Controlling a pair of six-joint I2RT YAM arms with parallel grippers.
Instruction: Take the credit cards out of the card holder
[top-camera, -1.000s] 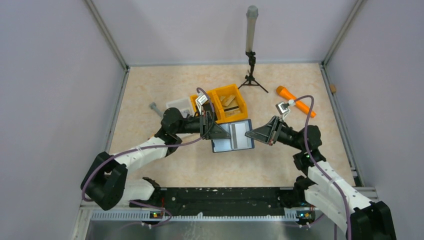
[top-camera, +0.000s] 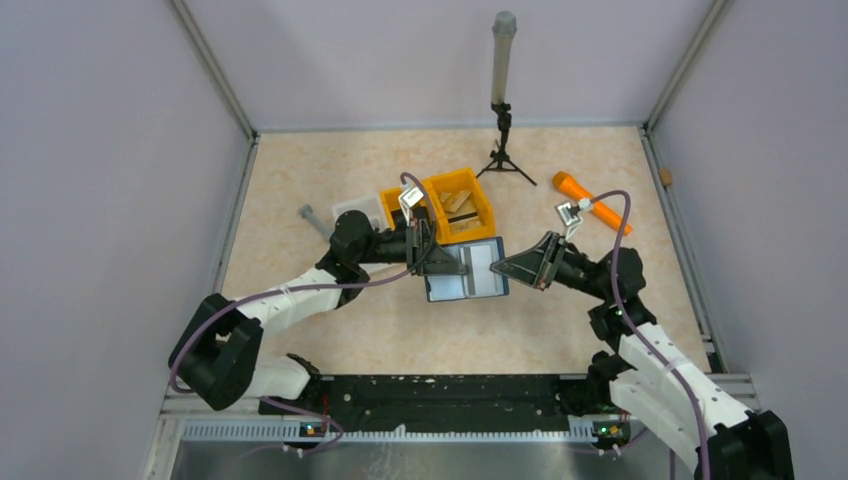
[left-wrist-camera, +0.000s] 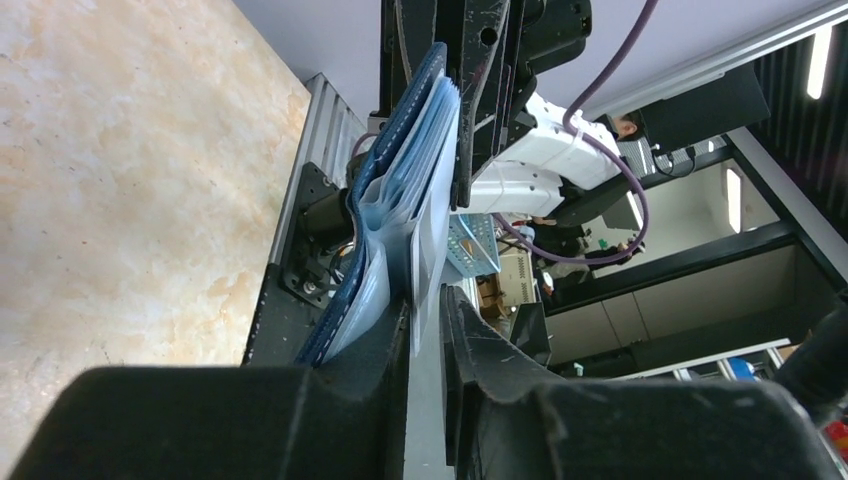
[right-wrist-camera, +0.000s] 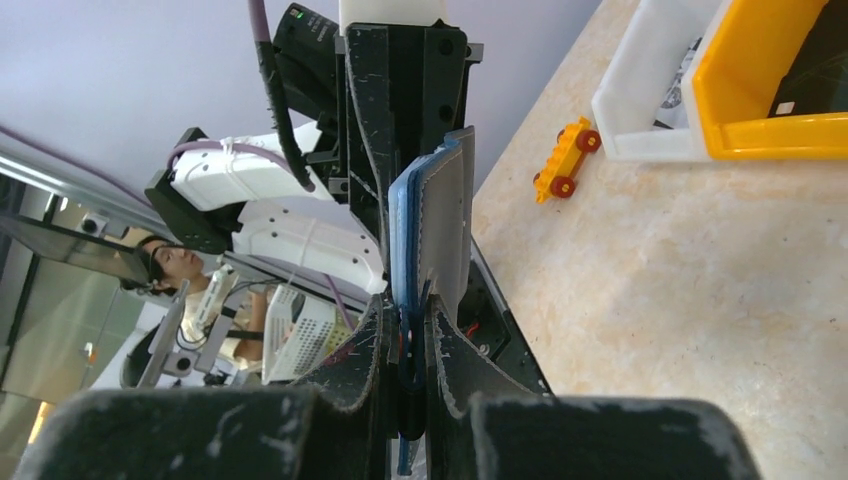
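Observation:
A dark blue card holder is held spread out above the table, its pale inner sleeves facing up in the top view. My right gripper is shut on the holder at its right side. My left gripper is at the opposite side, over the pale sleeves. In the left wrist view a narrow gap shows between its fingers, and the edge of a pale sleeve or card reaches down into it. Whether the fingers press on that edge cannot be told. No loose card is visible outside the holder.
A yellow bin with several items stands behind the holder, a white bin to its left. An orange flashlight lies at the back right, near a small tripod. The table's front is clear.
The left arm has shifted slightly right and up in the top view, its gripper a little farther over the holder. The holder has moved slightly; the right gripper stays on it.

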